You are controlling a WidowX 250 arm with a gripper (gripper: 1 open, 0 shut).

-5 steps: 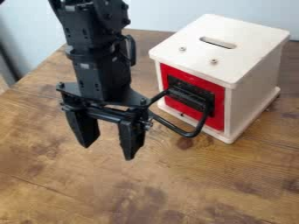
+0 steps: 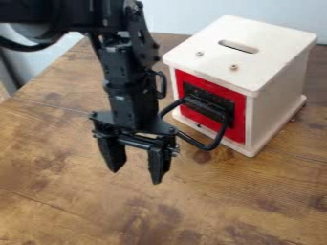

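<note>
The black gripper [image 2: 136, 160] hangs in the centre-left, above the wooden table, its two fingers apart with nothing between them. To its right stands a pale wooden box [image 2: 266, 75] with a slot and two screws on top and a red front [image 2: 238, 133]. A black panel with a looped handle [image 2: 204, 144] is on that front; the handle reaches out toward the gripper and is partly beside the arm.
The wooden table [image 2: 179, 206] is clear in front and at the left. A pale wall stands behind it at the back.
The gripper has moved to the right and slightly down since a second ago, with its arm tilting. The box looks unchanged.
</note>
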